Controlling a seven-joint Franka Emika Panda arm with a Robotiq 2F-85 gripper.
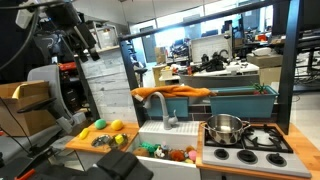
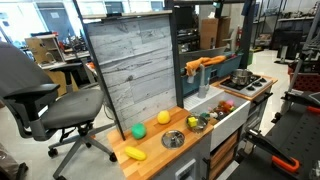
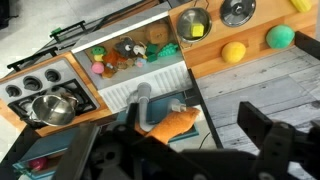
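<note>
My gripper stands open with nothing between its fingers, seen in the wrist view high above the counter. In the first exterior view it hangs at the upper left, clear of everything below. Under it are a white sink [image 3: 122, 50] with several small coloured things and an orange cloth [image 3: 174, 124] over the blue rack. A silver pot [image 1: 226, 127] sits on the stove [image 1: 249, 149]. On the wooden counter are a yellow ball [image 2: 163, 117], a green ball [image 2: 138, 131], a banana [image 2: 135, 153], a metal lid [image 2: 173, 139] and a metal bowl [image 2: 200, 122] with something yellow inside.
A tall faucet [image 1: 160, 105] rises behind the sink. The grey wood-plank panel [image 2: 136, 70] stands upright behind the counter's left part. A dark office chair [image 2: 58, 104] is off to the side. The blue rack [image 1: 240, 104] runs along the back.
</note>
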